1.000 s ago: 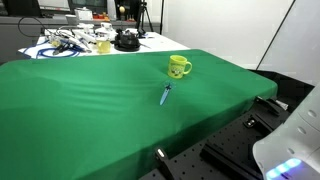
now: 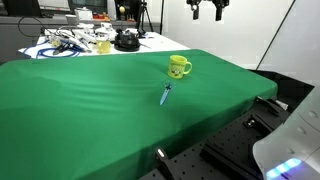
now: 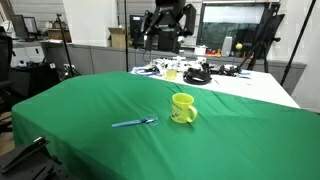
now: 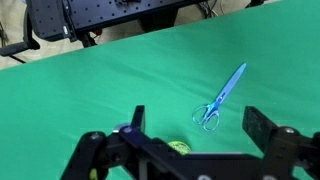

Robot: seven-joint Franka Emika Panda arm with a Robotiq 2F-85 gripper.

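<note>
A yellow mug [image 2: 177, 68] stands upright on the green tabletop [image 2: 90, 110]. Nearer the robot lies a pair of scissors with a long blue blade end [image 2: 166, 95], apart from the mug. In exterior view 2 the mug [image 3: 181, 108] has its handle to the right, and the scissors [image 3: 132, 123] lie to its left. High above the table, my gripper [image 2: 207, 12] is open and empty. From the wrist, the scissors [image 4: 227, 88] show beyond the open gripper; the mug [image 4: 180, 147] is mostly hidden behind the gripper body.
A white table [image 2: 150, 42] behind holds cables, a yellow object [image 2: 103, 47] and a black device [image 2: 127, 40]. The robot's black mount [image 2: 215, 145] borders the near edge. Much of the green surface is bare.
The gripper has come down into the top of exterior view 1; a second ago it was out of sight there. Mug and scissors have stayed put.
</note>
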